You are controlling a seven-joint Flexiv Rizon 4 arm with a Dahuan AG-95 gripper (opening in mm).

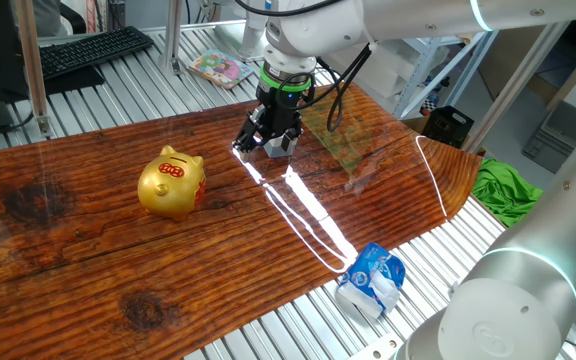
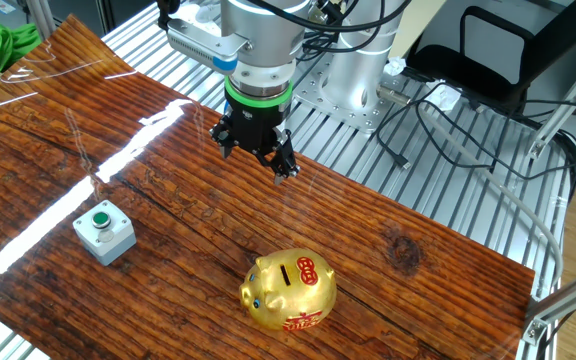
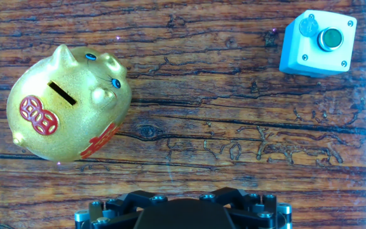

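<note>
A golden piggy bank (image 1: 172, 184) with red markings rests on the wooden board, its dark coin slot (image 3: 62, 93) facing up. Across from it stands a small white box (image 2: 105, 246) with a green button (image 3: 331, 39) on top. A round greyish disc (image 3: 308, 27) lies or is fixed on the box's top beside the button; which one, I cannot tell. My gripper (image 2: 255, 166) hangs above the board, apart from both objects, its fingers spread wide. Nothing shows between them. In exterior view 1 the gripper partly hides the white box (image 1: 281, 146).
A blue-and-white packet (image 1: 373, 278) lies at the board's edge on the slatted metal table (image 1: 258, 335). A keyboard (image 1: 93, 50) and a colourful flat item (image 1: 220, 68) sit beyond the board. Bare wood separates the piggy bank from the box.
</note>
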